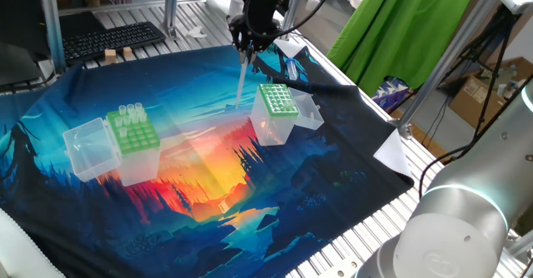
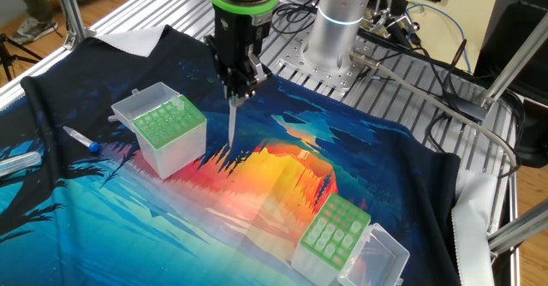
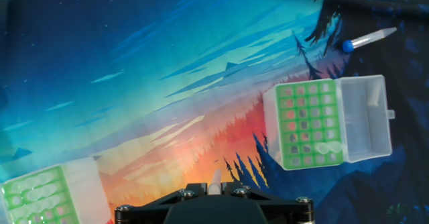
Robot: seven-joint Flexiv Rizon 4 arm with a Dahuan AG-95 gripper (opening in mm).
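My gripper (image 2: 233, 96) points down over the cloth, shut on a slim translucent pipette tip (image 2: 232, 125) that hangs nearly upright. In the wrist view only the near end of the tip (image 3: 215, 182) shows between the fingers. One tip box (image 1: 277, 103), with a green rack top and its lid open, stands beside the hanging tip; a pale tip (image 3: 328, 147) is in its rack. The other green-topped box (image 1: 137, 136) stands farther away, with several tips (image 1: 131, 113) rising from its rack. The held tip is apart from both boxes.
A blue-capped tube (image 2: 83, 139) lies on the cloth near the first box. The open lids (image 1: 90, 149) (image 1: 309, 111) stick out beside their boxes. A keyboard (image 1: 115, 39) sits at the table edge. Between the boxes the cloth (image 1: 200, 161) is clear.
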